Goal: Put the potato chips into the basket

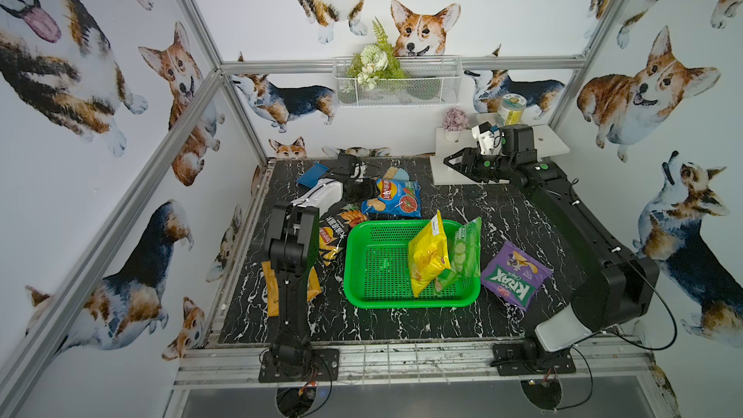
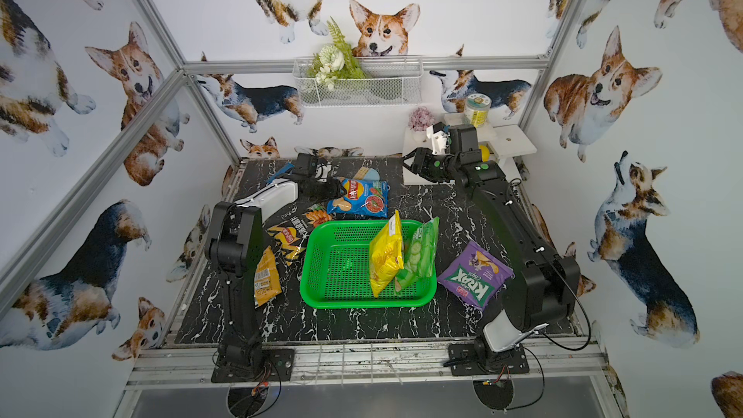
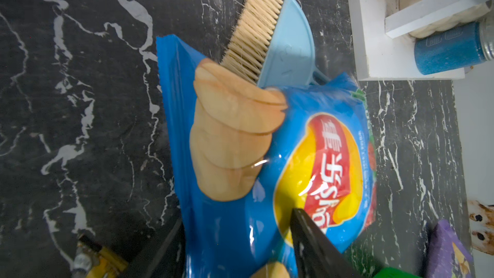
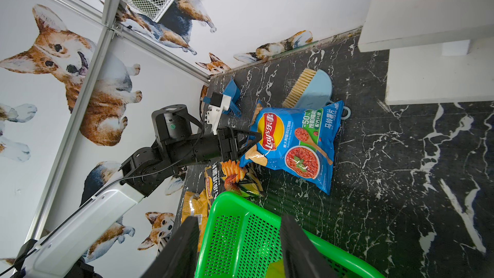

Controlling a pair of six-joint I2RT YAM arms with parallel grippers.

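Note:
A blue Lay's chip bag (image 1: 399, 199) lies on the dark marbled table behind the green basket (image 1: 362, 303). In the left wrist view its left part runs up between my open left gripper's (image 3: 239, 221) fingers, one on either side; I cannot tell whether they touch it. A yellow bag (image 1: 428, 257) and a green bag (image 1: 464, 251) stand in the basket's right half. To its right lies a purple Krax bag (image 1: 517, 274); to its left are a black-and-orange bag (image 2: 288, 236) and an orange-yellow bag (image 2: 267, 277). My right gripper hangs open and empty before the white shelf.
A light-blue brush and dustpan (image 4: 312, 90) lie behind the Lay's bag, and a darker blue scoop (image 4: 232, 91) farther left. The white shelf (image 1: 456, 174) stands at back right. Bare table lies between shelf and purple bag.

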